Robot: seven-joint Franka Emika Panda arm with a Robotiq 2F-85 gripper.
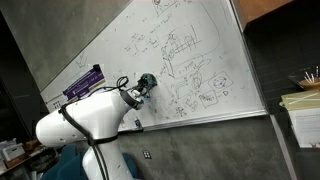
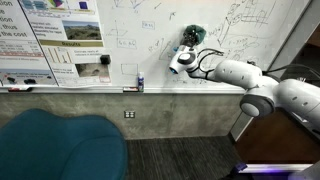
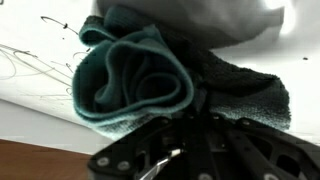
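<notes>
A dark teal cloth [image 3: 150, 75], bunched and folded, fills the middle of the wrist view. My gripper is shut on it, and the folds hide the fingertips. In exterior view 1 the cloth [image 1: 148, 79] is against the whiteboard [image 1: 120, 50], left of several drawn marks. From exterior view 2, the cloth [image 2: 194, 35] shows at the board's surface with my gripper [image 2: 188, 50] beside it. Whether the whole cloth touches the board cannot be told.
Posters [image 2: 70, 40] hang left of the arm. A small bottle [image 2: 140, 80] stands on the board's lower ledge [image 2: 170, 90]. A teal chair [image 2: 65, 140] is below. At the far right, a shelf holds papers [image 1: 305, 122]. Drawn diagrams and writing lie right of the cloth.
</notes>
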